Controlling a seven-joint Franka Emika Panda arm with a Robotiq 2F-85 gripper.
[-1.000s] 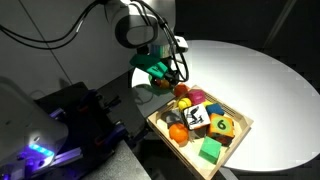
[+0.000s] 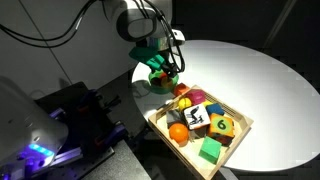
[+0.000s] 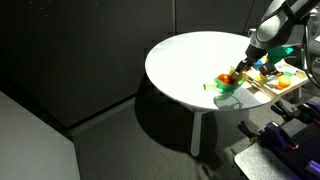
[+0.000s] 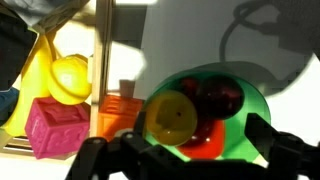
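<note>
My gripper stands open above a green bowl (image 4: pixel 262 103), its dark fingers (image 4: pixel 268 138) spread at either side of the bowl in the wrist view. Inside the bowl are a yellow-green ball (image 4: pixel 171 118), a dark red round fruit (image 4: pixel 220 97) and a brighter red piece (image 4: pixel 205 140). Nothing shows gripped. From exterior view 1, the gripper (image 2: pixel 174 66) is over the bowl (image 2: pixel 156 87), partly covering it. An orange block (image 4: pixel 119 114) lies between bowl and tray.
A wooden tray (image 2: pixel 232 150) in front holds several toy blocks and fruits, among them a white die-like cube (image 2: pixel 196 117), an orange ball (image 2: pixel 178 132) and a green block (image 2: pixel 210 150). White table surface (image 2: pixel 275 95) is free to the right.
In exterior view 1 the gripper has shifted a little left and up, toward the bowl. More of the bowl and its contents now shows; the tray has stayed put.
</note>
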